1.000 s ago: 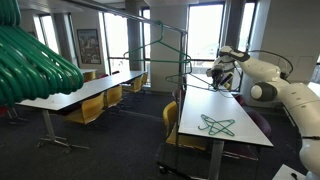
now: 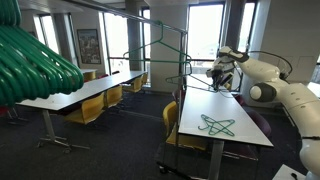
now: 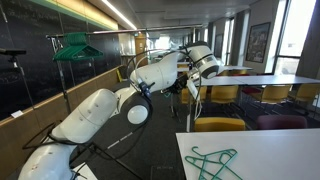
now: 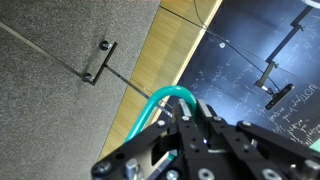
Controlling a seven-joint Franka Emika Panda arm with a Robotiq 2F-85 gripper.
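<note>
In the wrist view my gripper is shut on a green hanger (image 4: 160, 96), whose curved tube rises between the fingers and bends down to the left. Exterior view 1 has the gripper (image 2: 222, 73) raised above the far part of the white table; the held hanger is hard to make out there. More green hangers (image 2: 217, 126) lie crossed on the tabletop. Other green hangers (image 2: 35, 70) hang in a close row at the left, and single ones hang from the rack farther along. How firmly the hanger is gripped cannot be seen.
A metal clothes rack (image 2: 113, 11) spans the near side, its upright standing before the white table (image 2: 205, 103). Yellow chairs (image 2: 88, 109) and another long table (image 2: 62, 98) are farther left. Dark carpet (image 2: 105, 145) lies open between them.
</note>
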